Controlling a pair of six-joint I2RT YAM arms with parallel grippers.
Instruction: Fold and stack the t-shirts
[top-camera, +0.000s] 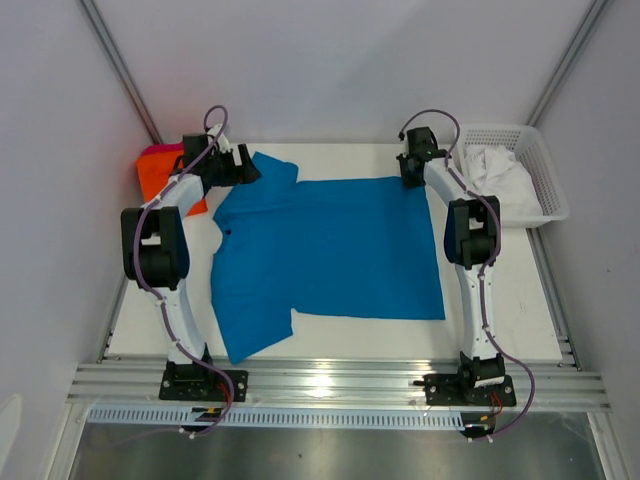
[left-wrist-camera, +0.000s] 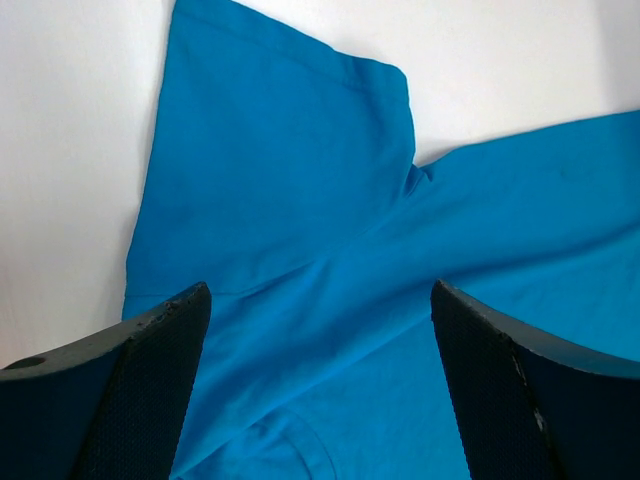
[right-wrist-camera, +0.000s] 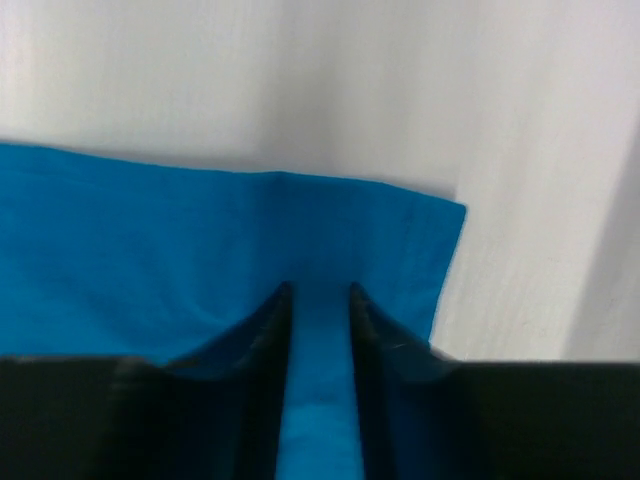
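A blue t-shirt (top-camera: 330, 260) lies spread over the white table, its upper-left sleeve (left-wrist-camera: 280, 140) spread out flat. My left gripper (top-camera: 240, 165) hangs open over that upper-left part, with cloth visible between its wide-set fingers in the left wrist view and none held. My right gripper (top-camera: 410, 170) is over the shirt's upper-right corner (right-wrist-camera: 420, 240); its fingers are part open, a narrow gap between the blurred tips, over the blue fabric. Whether they touch the cloth I cannot tell.
A red and orange folded pile (top-camera: 157, 170) sits at the back left. A white basket (top-camera: 545, 190) with white cloth stands at the back right. Bare table (top-camera: 350, 340) shows along the front and back edges.
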